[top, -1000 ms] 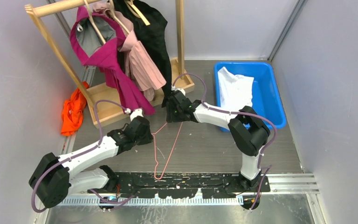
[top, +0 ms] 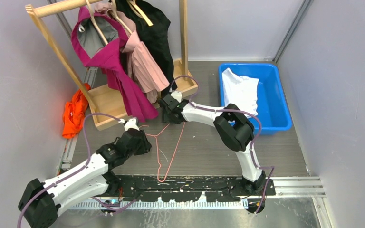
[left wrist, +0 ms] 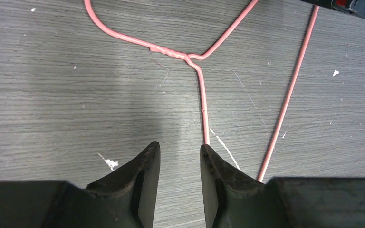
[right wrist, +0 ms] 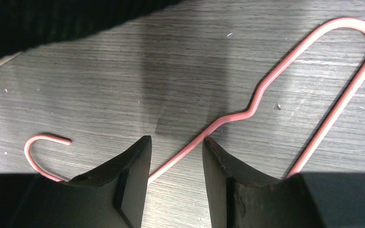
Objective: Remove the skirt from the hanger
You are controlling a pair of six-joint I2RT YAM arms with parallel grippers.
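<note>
A pink wire hanger [top: 173, 154] lies bare on the grey floor, its upper end partly hidden by the arms. Over the floor left of the hanger, my left gripper stands part open and empty; the hanger's twisted neck shows ahead of its fingers [left wrist: 145, 175]. My right gripper is above the hanger's far side, also part open, with the wire [right wrist: 233, 117] running below and across the gap. It does not hold the wire. A white cloth [top: 239, 92] lies in the blue bin; whether it is a skirt I cannot tell.
A wooden rack [top: 52, 45] at the back left holds a magenta garment [top: 116, 71], a pink one [top: 145, 66] and a black one [top: 152, 35]. Orange cloth [top: 74, 114] is by its left foot. The blue bin [top: 281, 102] stands right; the floor before it is clear.
Both arms have shifted left over the last second, the left one also slightly toward the front. The hanger, bin and white cloth have stayed where they were.
</note>
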